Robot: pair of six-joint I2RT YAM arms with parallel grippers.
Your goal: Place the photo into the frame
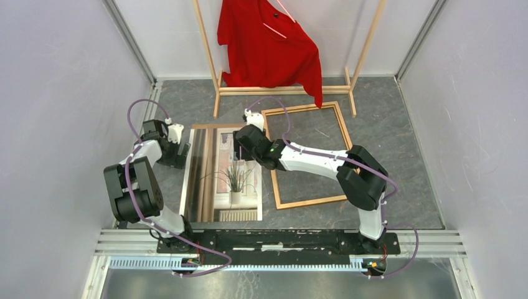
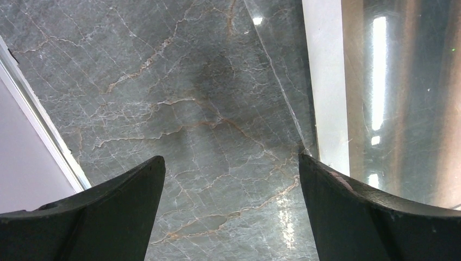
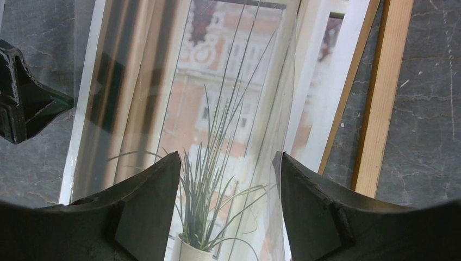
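The photo (image 1: pixel 240 199), showing a potted plant before a window, lies flat left of centre. A clear sheet (image 3: pixel 266 103) overlaps it in the right wrist view, its right edge close to one finger. To the right, the empty wooden frame (image 1: pixel 309 202) rests on the floor, its left side partly covered by my right arm. My right gripper is over the photo, fingers part open, with no clear grip on anything. Left of the photo, my open left gripper has only bare floor between its fingers; the photo's white edge (image 2: pixel 329 87) is by its right finger.
A red shirt (image 1: pixel 268 50) hangs on a wooden rack (image 1: pixel 280 91) at the back. Walls (image 1: pixel 81 93) close off the left and right sides. Grey floor (image 1: pixel 392 143) is clear to the right of the frame.
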